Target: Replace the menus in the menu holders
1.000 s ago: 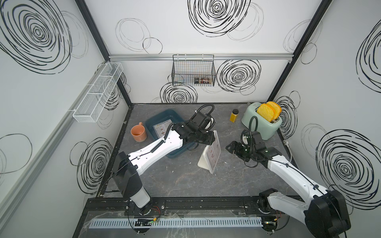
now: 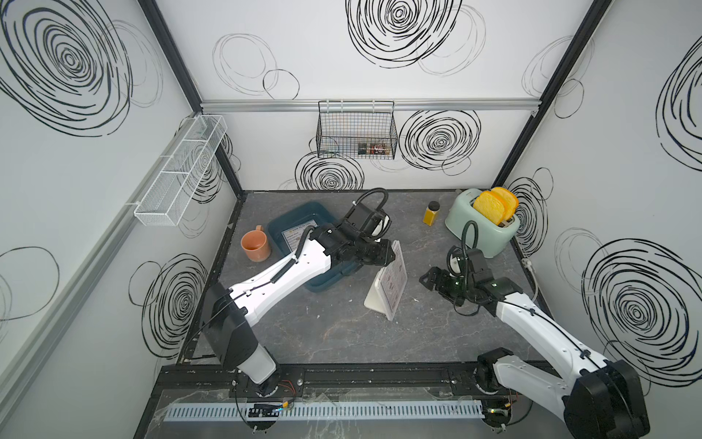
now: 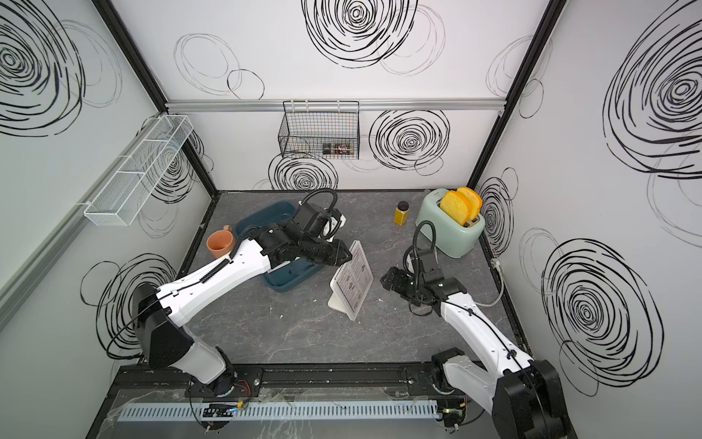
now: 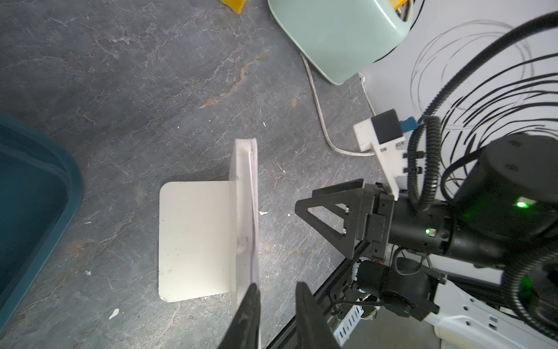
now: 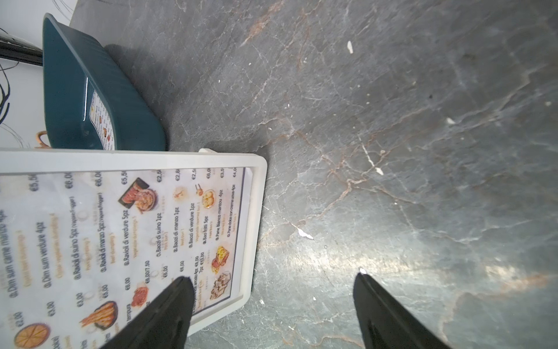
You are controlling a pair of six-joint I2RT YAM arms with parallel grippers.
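A white menu holder [image 2: 392, 281] stands upright mid-table with a printed menu [image 5: 174, 232] inside its clear front, which faces my right arm. In the left wrist view the holder [image 4: 243, 203] shows edge-on. My left gripper is part open at its upper edge, one finger overlapping that edge in view; nothing shows clasped between the fingers, and contact is hard to tell. My right gripper stands open to the right of the holder, its fingers empty. Another menu [image 2: 298, 234] lies in the dark teal tray [image 2: 280, 218], partly behind the left arm.
An orange mug [image 2: 256, 243] stands left of the tray. At the back right are a yellow jar [image 2: 431, 213] and a green toaster [image 2: 484, 230] with its cord [image 4: 318, 110] on the table. Front table space on both sides of the holder is clear.
My left gripper has shifted slightly left at the holder's top. My right gripper has drawn a little to the right and lower in view. The holder has stayed in place.
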